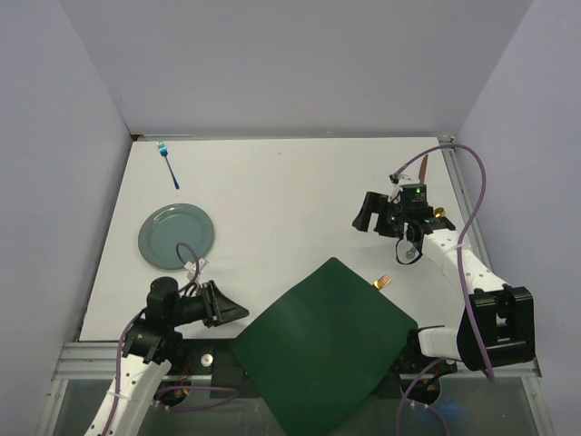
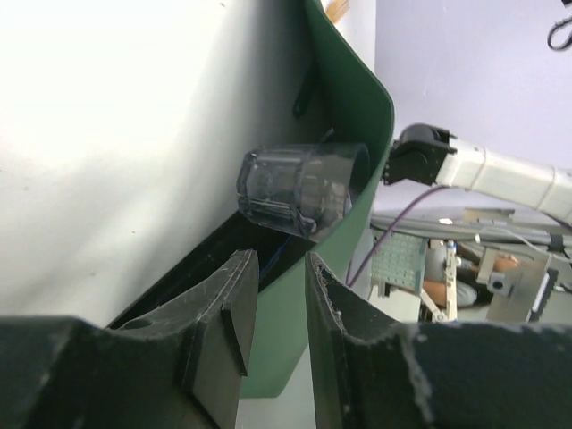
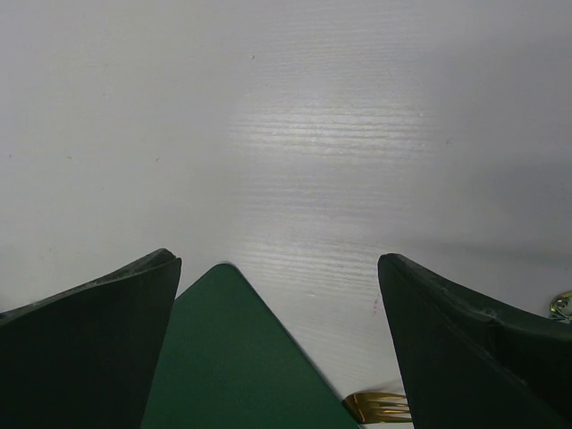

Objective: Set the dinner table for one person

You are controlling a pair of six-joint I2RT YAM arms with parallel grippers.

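A green placemat (image 1: 322, 345) hangs over the table's front edge; in the left wrist view a clear cup (image 2: 290, 188) stands upright under it. My left gripper (image 1: 222, 309) is by the mat's left corner, fingers slightly apart, nothing visible between them. My right gripper (image 1: 372, 213) is open above bare table at the right; a gold fork (image 1: 381, 283) lies by the mat. A grey-green plate (image 1: 176, 236) lies at the left, a blue fork (image 1: 168, 165) behind it.
An orange-handled utensil (image 1: 424, 168) and other gold items (image 1: 439, 213) are at the right edge, partly behind the right arm. The middle and back of the table (image 1: 290, 182) are clear. Walls flank both sides.
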